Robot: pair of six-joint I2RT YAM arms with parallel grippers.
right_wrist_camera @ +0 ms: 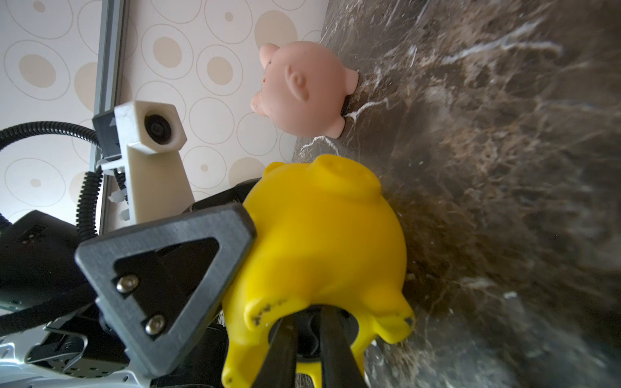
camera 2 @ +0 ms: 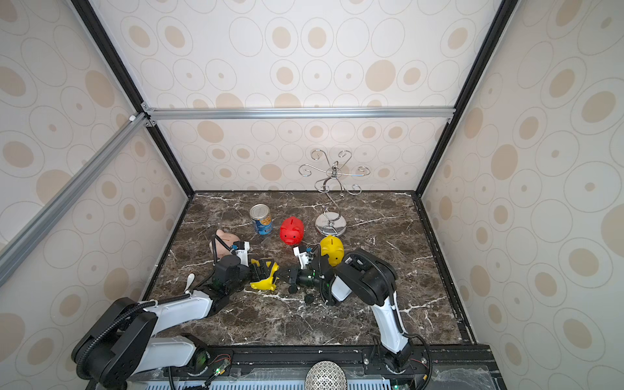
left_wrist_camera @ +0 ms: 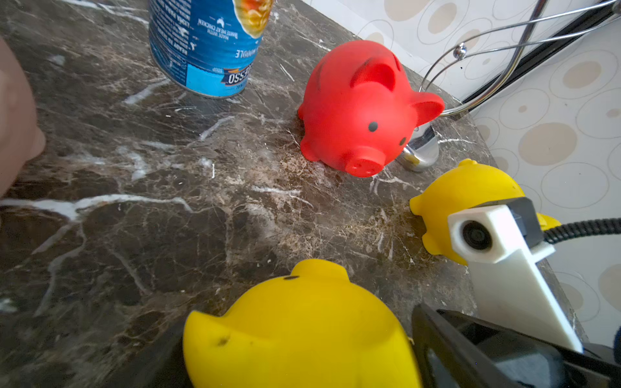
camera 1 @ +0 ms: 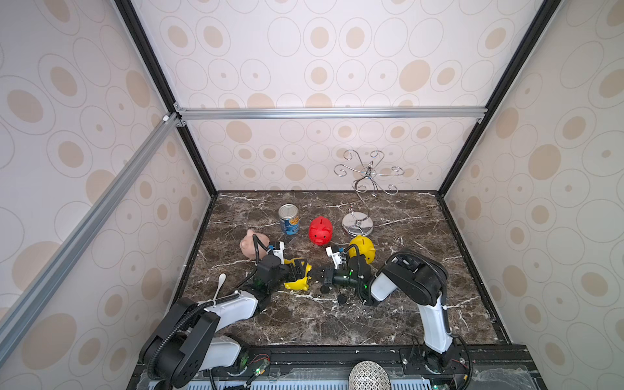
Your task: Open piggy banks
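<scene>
A yellow piggy bank (right_wrist_camera: 317,226) lies on its side, its belly opening facing my right gripper, whose two dark fingers are at that opening around the black plug or its rim; their grip is unclear. My left gripper (camera 1: 294,270) is around this bank (left_wrist_camera: 297,329) from the other side; whether its fingers press on it is hard to tell. A second yellow bank (camera 1: 362,248) stands behind the right gripper, a red bank (camera 1: 320,231) at the centre back, and a pink bank (right_wrist_camera: 304,90) at the left.
A blue soup can (camera 1: 289,219) stands at the back, beside a metal stand (camera 1: 357,224) with curled arms. A spoon (camera 1: 221,282) lies at the left. Small dark round pieces (camera 1: 342,299) lie below the right gripper. The front strip of the counter is mostly clear.
</scene>
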